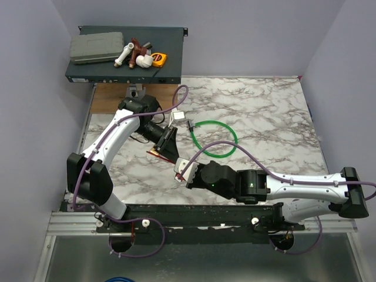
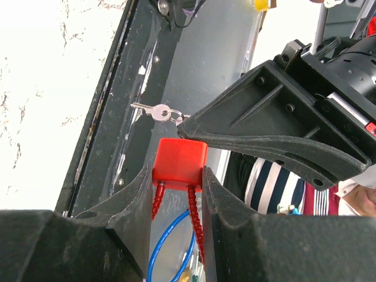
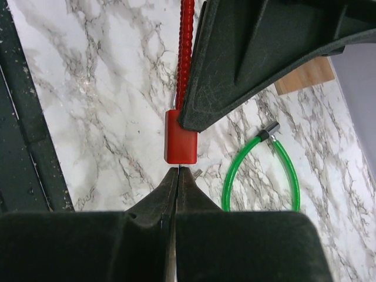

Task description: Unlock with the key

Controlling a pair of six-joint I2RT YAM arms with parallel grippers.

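Note:
Near the middle of the top view my left gripper meets my right gripper from the upper left. In the left wrist view its fingers frame a red block with red beaded strands hanging from it; whether they press on it is unclear. A silver key on a ring sticks out at the tip of the other gripper's dark finger. In the right wrist view the red block sits just beyond my right gripper's shut fingertips, beside a finger of the left gripper.
A green hose loop lies on the marble table. A wooden board is at the back left, below a dark shelf holding a case and small items. The table's right part is clear.

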